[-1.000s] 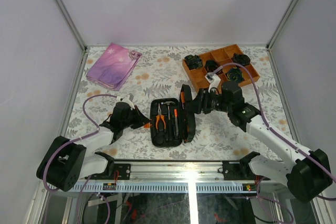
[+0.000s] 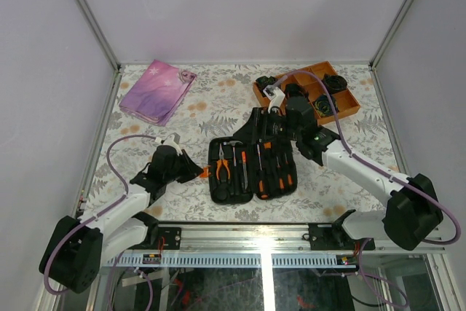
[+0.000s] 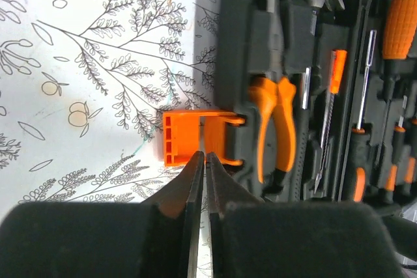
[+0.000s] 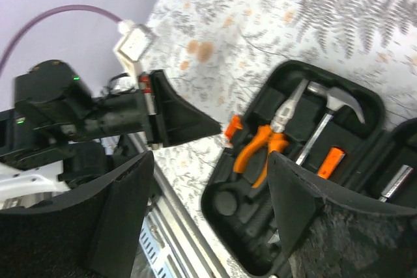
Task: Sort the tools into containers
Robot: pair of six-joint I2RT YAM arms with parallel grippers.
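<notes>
The black tool case (image 2: pixel 231 198) lies unfolded on the table, both halves flat. In its left half are orange-handled pliers (image 3: pixel 284 122), a hammer (image 4: pixel 335 101) and an orange-handled knife (image 3: pixel 337 73). Orange-and-black screwdrivers (image 2: pixel 277 172) fill the other half. An orange latch (image 3: pixel 184 141) sticks out of the case's left side. My left gripper is shut at that latch, nothing visible between its fingertips; whether it touches the latch I cannot tell. Over the upper part of the case, my right gripper is open and empty.
An orange divided box (image 2: pixel 318 72) with several dark bundles stands at the back right. A folded purple cloth (image 2: pixel 154 94) lies at the back left. Patterned table surface is clear between them and right of the case.
The case's right half, upright before, now lies flat to the right. My right gripper has moved left over the case. The left gripper has shifted only slightly.
</notes>
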